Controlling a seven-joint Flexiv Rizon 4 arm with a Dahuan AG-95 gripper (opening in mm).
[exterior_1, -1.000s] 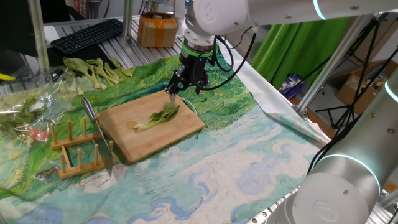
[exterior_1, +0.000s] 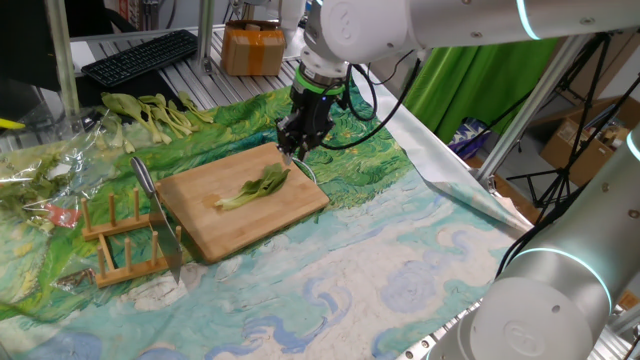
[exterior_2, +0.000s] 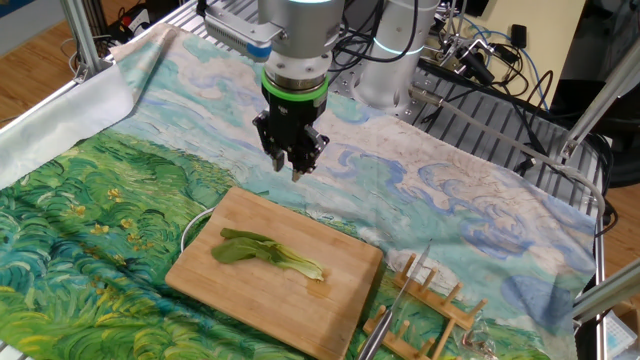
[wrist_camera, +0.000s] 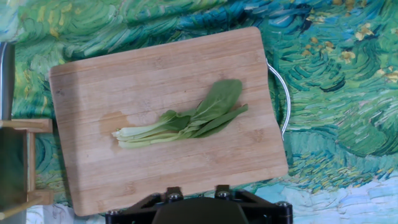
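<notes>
A leafy green vegetable with pale stalks (wrist_camera: 186, 122) lies flat near the middle of the wooden cutting board (wrist_camera: 168, 71). My gripper (exterior_2: 287, 173) hangs above the table by the board's edge, clear of the vegetable. In the wrist view, its two fingertips (wrist_camera: 174, 192) stand apart at the bottom edge, with nothing between them. A knife (exterior_2: 395, 305) leans in the small wooden peg rack (exterior_2: 440, 302), beside the board's end near the stalks.
More leafy greens (exterior_1: 150, 115) lie at the back left, near a clear plastic bag of greens (exterior_1: 35, 185). A metal loop handle (wrist_camera: 285, 99) sticks out from the board's other end. Patterned cloth covers the table, with free room in front of the board.
In exterior view 1, the gripper has shifted slightly to the right. Vegetable, board, knife and rack have stayed where they were.
</notes>
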